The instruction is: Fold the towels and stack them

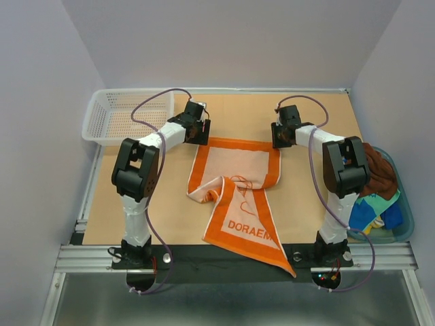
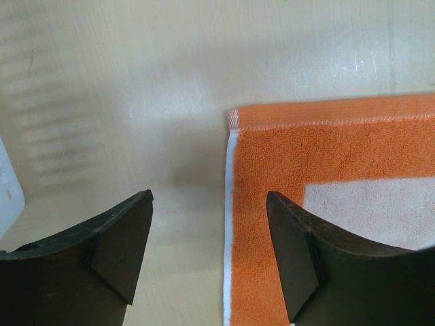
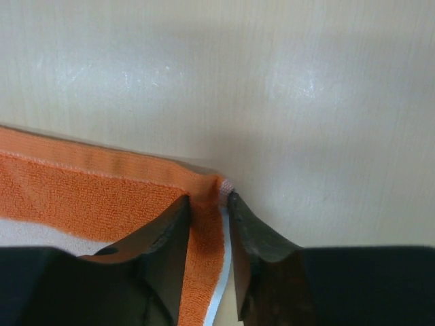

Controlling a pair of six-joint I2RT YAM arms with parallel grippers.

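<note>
An orange-bordered pale towel with "DORAEM" lettering [image 1: 234, 164] lies spread on the table, its lower half bunched and draped over the front edge. At its top-left corner, my left gripper [image 1: 201, 136] hovers open, the corner visible between its fingers. At the top-right corner, my right gripper [image 1: 279, 136] has its fingers close about the orange edge, which is pinched up between them; whether it is fully closed on it is hard to tell.
A white plastic basket [image 1: 102, 112] sits at the back left. A teal bin [image 1: 402, 221] of brown, blue and coloured cloths stands at the right. Table around the towel is clear.
</note>
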